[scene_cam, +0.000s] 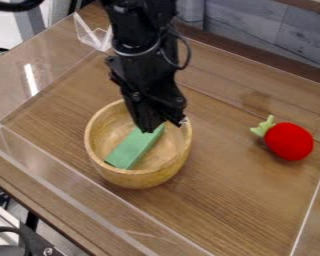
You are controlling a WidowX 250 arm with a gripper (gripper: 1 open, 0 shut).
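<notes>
My black gripper (159,122) hangs over the right rim of a tan wooden bowl (140,173); whether it is open or shut is hard to make out. A green rectangular block (133,146) lies inside the bowl, tilted diagonally, with nothing visible on it.
A red tomato-like object (290,142) with a green top lies on the right of the wooden table (243,200). A crumpled clear item (95,30) is at the top left. The front right and left of the table are clear.
</notes>
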